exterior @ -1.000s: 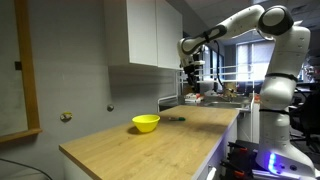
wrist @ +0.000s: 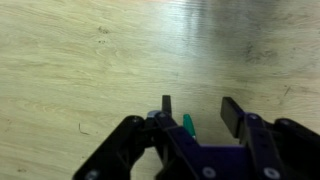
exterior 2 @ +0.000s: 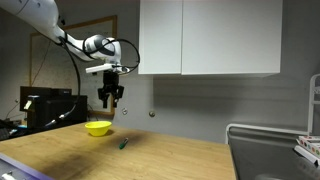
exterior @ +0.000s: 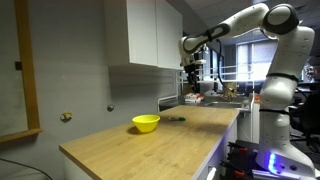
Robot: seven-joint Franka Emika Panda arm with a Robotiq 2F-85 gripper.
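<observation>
High over the table, my gripper points down, its fingers open and nothing held. Both dark fingers show in the wrist view, spread apart, one of them the left finger. Between and below them in that view appears part of a small green and dark object, mostly hidden by the gripper. From outside, a small dark object with a teal tint lies flat on the tabletop, well below the gripper. A yellow bowl stands upright on the table, apart from that object.
The wooden table is largely bare around both things. White cabinets hang on the wall above its back side. In the second exterior view, dark equipment stands beyond the bowl at the left.
The arm has shifted only very slightly. The bowl and the small object lie where they were.
</observation>
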